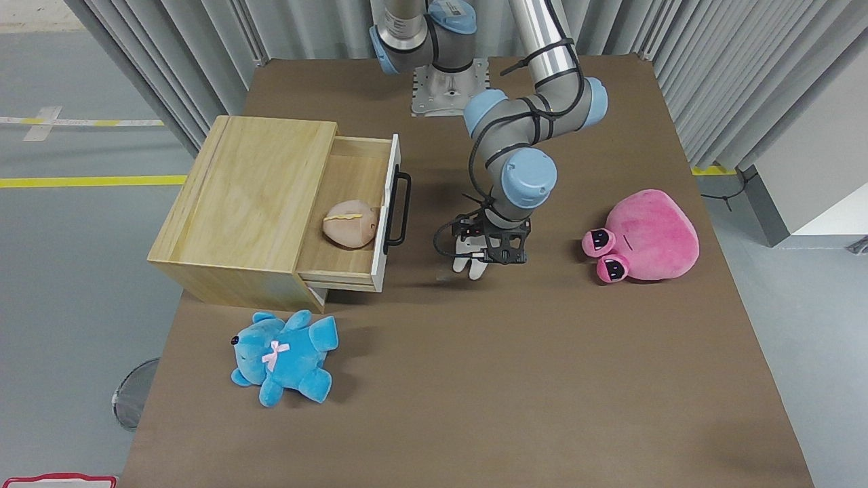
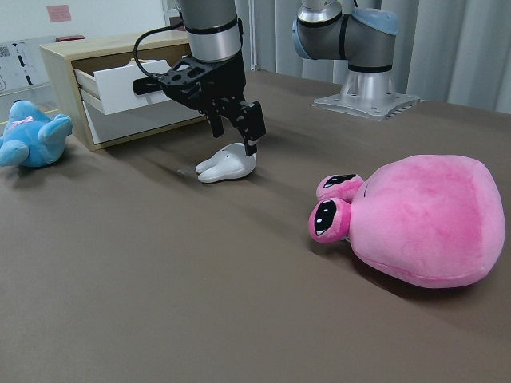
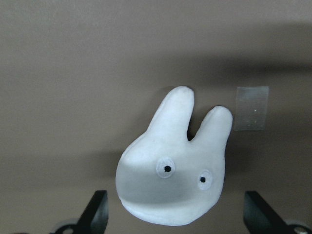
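Observation:
A white rabbit-like plush point(image 3: 170, 180) with two long ears lies on the brown table point(image 1: 521, 390). My gripper point(image 2: 232, 137) hangs just above it, its fingers apart on either side and nothing between them; in the wrist view the two fingertips show below the plush at left and right. The wooden drawer box point(image 1: 228, 187) stands to the left with its drawer pulled out, a round beige plush point(image 1: 350, 224) inside and a black handle on the front.
A blue teddy bear point(image 1: 285, 358) lies in front of the box. A pink plush point(image 1: 651, 240) sits to the right of my gripper. The front and middle of the table are clear. A small clear patch point(image 3: 251, 108) lies beside the white plush.

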